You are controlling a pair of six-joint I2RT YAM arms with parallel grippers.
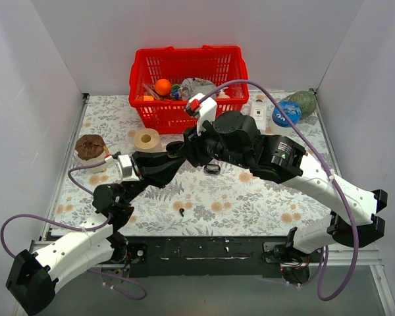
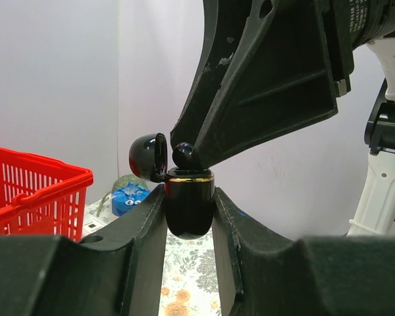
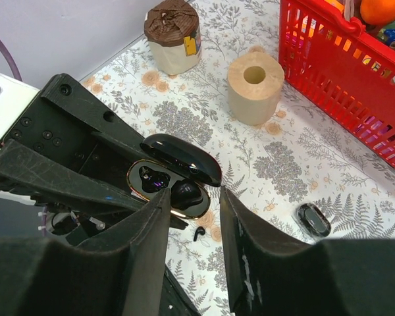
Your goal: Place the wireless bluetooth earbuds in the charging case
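Observation:
The black charging case (image 3: 174, 191), its lid (image 3: 187, 158) raised, is held above the table by my left gripper, which is shut on it. A glossy black earbud (image 3: 185, 195) sits at the case's right-hand slot. My right gripper is part open over that end of the case, its fingers (image 3: 159, 217) apart. From the left wrist view, this earbud (image 2: 184, 155) shows just over the case, beside the right fingers. A second small black earbud (image 1: 182, 212) lies on the table.
Behind the arms stands a red basket (image 1: 184, 118) with mixed items. A paper roll (image 1: 147, 140) and a brown-topped tub (image 1: 90, 149) are at the left. A small black oval object (image 1: 212, 169) lies mid-table. The front of the table is mostly clear.

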